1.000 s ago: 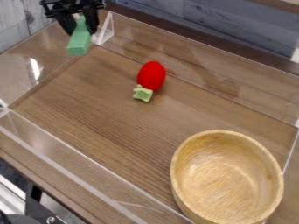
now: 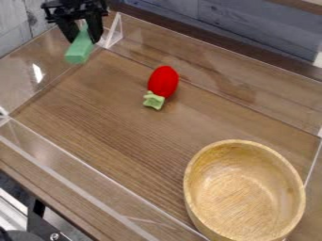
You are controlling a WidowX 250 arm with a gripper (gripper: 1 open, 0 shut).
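My black gripper (image 2: 78, 26) is at the top left of the camera view, shut on a green object (image 2: 79, 49) that hangs below its fingers, tilted, near the left side of the wooden surface. A red oval object (image 2: 164, 81) and a small light green piece (image 2: 153, 100) lie near the middle. A large tan bowl (image 2: 242, 188) sits at the lower right.
A transparent wall (image 2: 25, 75) runs along the left, and a dark blue-grey edge (image 2: 251, 24) along the back right. The middle and lower left of the wooden surface are otherwise clear.
The gripper and green object have shifted slightly, a little down and slightly left from a second ago. The other things have not moved.
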